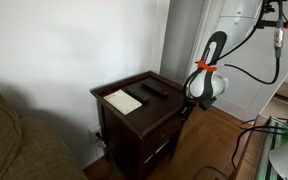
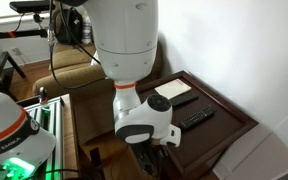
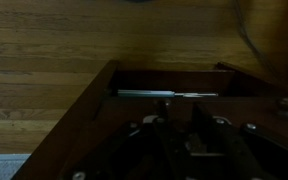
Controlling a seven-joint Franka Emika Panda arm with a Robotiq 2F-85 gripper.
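Note:
A dark brown wooden cabinet (image 1: 144,121) stands against the white wall. At the upper part of its front, on the right-hand side, is my gripper (image 1: 187,106). In the wrist view a narrow open drawer (image 3: 199,80) shows, with a thin whitish strip (image 3: 149,93) lying in it. Dark gripper parts fill the lower middle of that view; my fingers look shut, but what lies between the fingers is lost in shadow. The white wrist housing (image 2: 144,120) hides the point of contact in exterior view 2.
On the cabinet top lie a white notepad (image 1: 122,101) and two black remotes (image 1: 154,89). Wood floor (image 3: 44,50) is open in front of the drawer. Cables (image 1: 246,132) hang by the robot's base, and a brown sofa (image 1: 19,145) stands at the left.

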